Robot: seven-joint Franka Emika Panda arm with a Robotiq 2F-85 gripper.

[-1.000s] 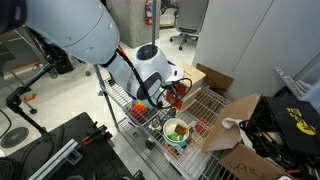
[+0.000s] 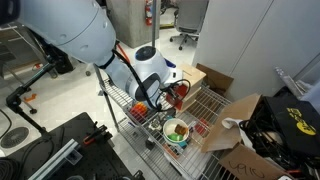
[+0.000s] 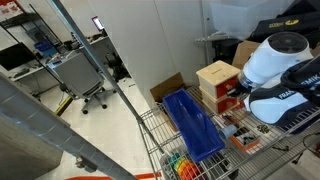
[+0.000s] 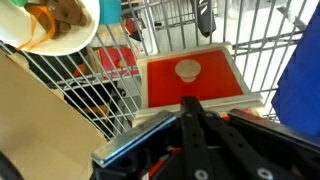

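A small wooden box with red drawer fronts (image 3: 222,101) stands on the wire rack, close to the arm. In the wrist view a red panel (image 4: 205,80) with a pale round knob (image 4: 188,69) and a light wooden border lies just beyond the fingertips. My gripper is shut, with nothing showing between its fingers. Its tips overlap the near wooden edge in that view, and whether they touch it I cannot tell. From the first exterior view, the arm's white wrist partly hides the gripper beside the red front (image 2: 181,90).
A white bowl (image 4: 91,37) holding a brown toy bear is left of the panel, and a blue bin (image 3: 195,125) stands on its other side. Open cardboard boxes (image 2: 240,150) and black items (image 2: 295,125) crowd the rack's far end. The wire rack (image 2: 208,103) has some bare patches.
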